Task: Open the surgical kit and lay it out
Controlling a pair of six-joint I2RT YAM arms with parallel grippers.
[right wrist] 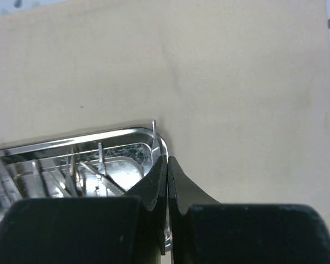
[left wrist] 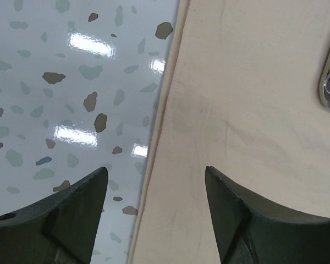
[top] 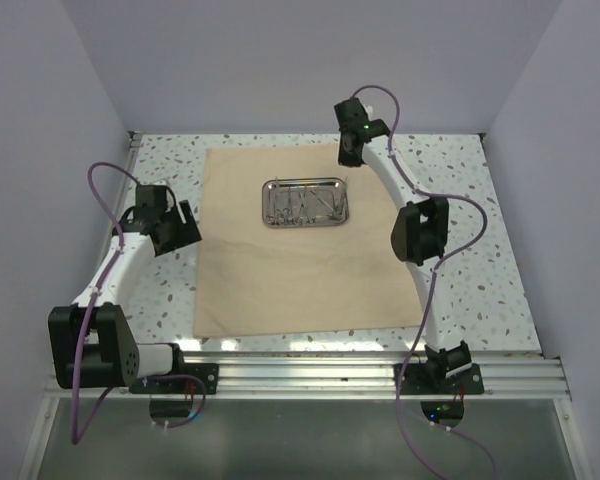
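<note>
The metal tray [top: 306, 225] of instruments lies on the beige cloth, in the upper middle of the top view. Past its far right corner my right gripper [top: 350, 163] is raised and shut; in the right wrist view its fingertips [right wrist: 171, 165] meet with nothing between them. A slim metal piece [right wrist: 154, 132], perhaps the scalpel handle, sticks up over the tray's corner, outside the fingers. Another handle [right wrist: 102, 177] lies slanted among the tools. Over the cloth's left edge, my left gripper is open and empty. The right fingers hide part of the tray.
Bare cloth [top: 305, 280] fills the area in front of the tray. Speckled tabletop [top: 485, 270] shows clear on both sides. Several more instruments [right wrist: 38, 176] crowd the tray's left part.
</note>
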